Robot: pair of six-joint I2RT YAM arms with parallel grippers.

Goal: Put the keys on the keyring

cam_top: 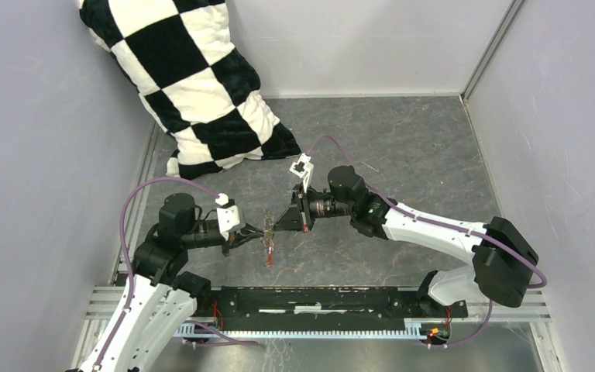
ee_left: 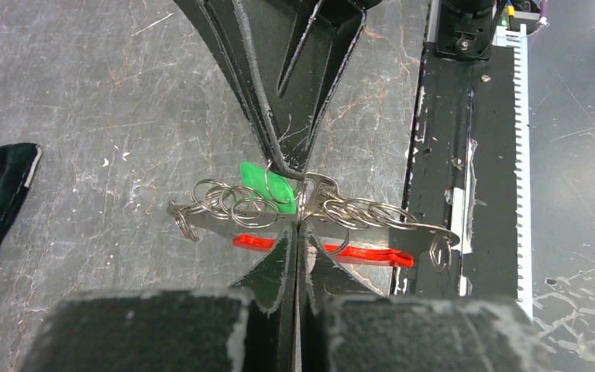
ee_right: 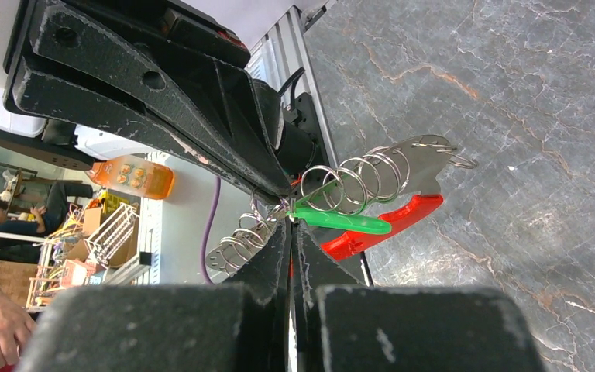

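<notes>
Between the two grippers hangs the keyring (cam_top: 268, 242), a thin metal strip with several wire rings (ee_left: 244, 203) along it. My left gripper is shut on the strip's middle. A red plastic handle shows below the strip; in the right wrist view it (ee_right: 383, 229) lies beside the rings. A green plastic key (ee_left: 267, 186) tag with a thin ring at its end sits near the tip of my right gripper. The right gripper is shut, its tips close against the green key tag's end; whether that ring is pinched is hard to see.
A checkered cushion (cam_top: 201, 85) leans at the back left. The grey floor (cam_top: 403, 139) is bare around the arms. A black rail (cam_top: 318, 308) runs along the front edge.
</notes>
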